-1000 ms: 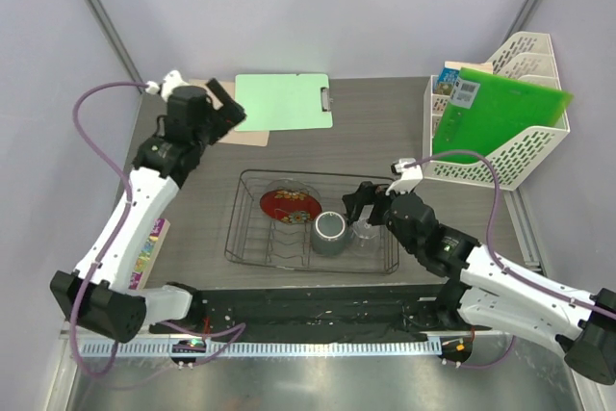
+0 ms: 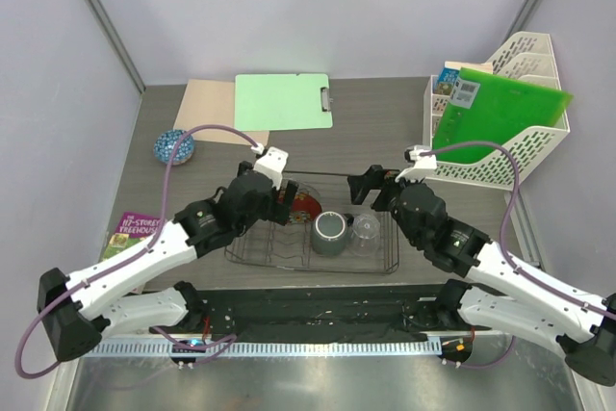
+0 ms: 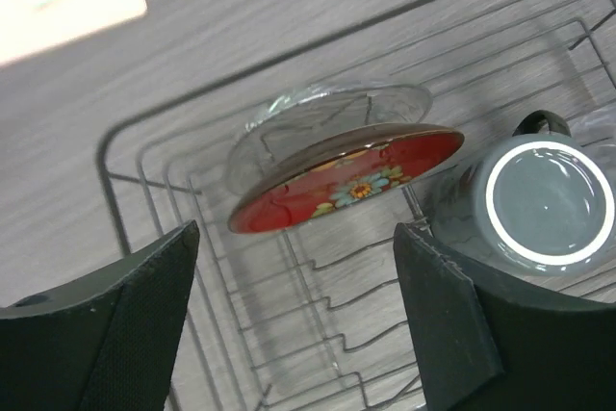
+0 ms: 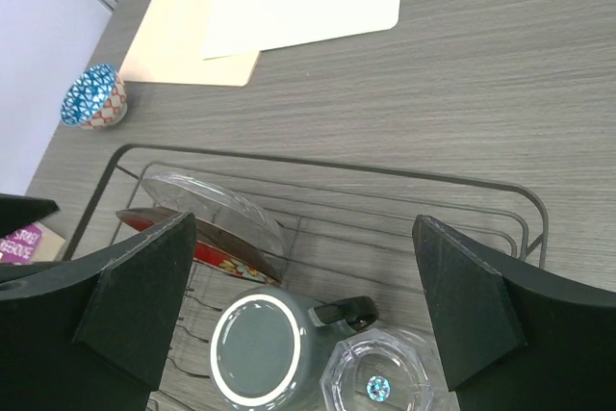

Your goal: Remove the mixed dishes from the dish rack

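In the wire dish rack (image 2: 260, 265), a red plate with a flower pattern (image 3: 361, 180) leans in the slots. Close behind it stands a clear glass plate (image 4: 217, 204). To their right sit a grey-green mug (image 2: 330, 234) with a white rim and a clear glass cup (image 2: 366, 234). My left gripper (image 2: 282, 202) hangs over the rack's left part, its fingers apart and empty; the red plate shows beyond its fingers (image 3: 159, 295). Above the back right of the rack is my right gripper (image 2: 372, 187), open, nothing between its fingers.
A blue patterned bowl (image 2: 174, 146) stands on the table at the left. A green clipboard (image 2: 282, 101) and a tan board (image 2: 207, 108) lie at the back. A white basket (image 2: 500, 166) holding a green folder fills the right; bare table surrounds the rack.
From the back left, my left gripper has come forward and right to above the rack, now covering part of the red plate. My right gripper has shifted slightly backward. The dishes stay put.
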